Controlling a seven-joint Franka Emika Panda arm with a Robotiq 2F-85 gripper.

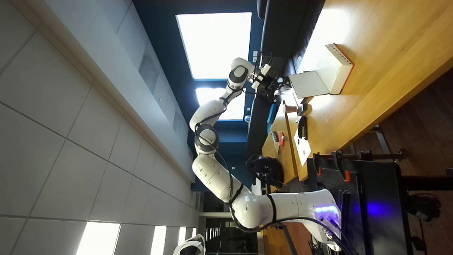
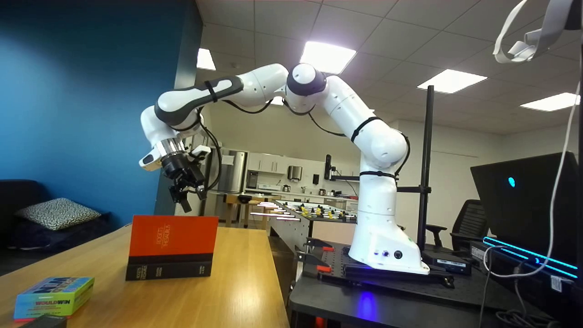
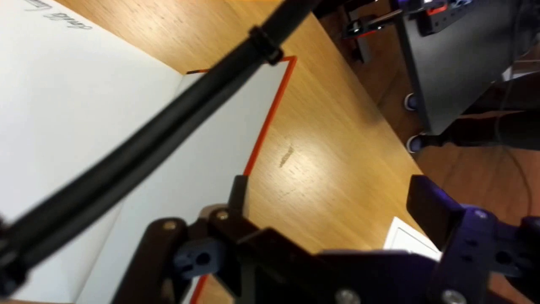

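Observation:
A red and black thesaurus (image 2: 172, 240) is on the wooden table, its red front cover raised upright. The exterior view 1 image is turned sideways; there the cover's pale inner face (image 1: 309, 85) and the page block (image 1: 337, 70) show. Pale inside pages (image 3: 91, 96), with handwriting at the top left, fill the left of the wrist view. My gripper (image 2: 194, 200) hangs over the raised cover's top edge, apart from it. Its fingers stand wide open in the wrist view; between the gripper's fingertips (image 3: 331, 200) table and part of a white sheet show below. A black cable crosses that view, hiding part of the book.
A colourful game box (image 2: 53, 298) sits near the table's front left. Farther along the table, towards my base, lie a black case (image 1: 302, 127) and a white sheet (image 1: 302, 146). Bare wood surrounds the book's right side in exterior view 2.

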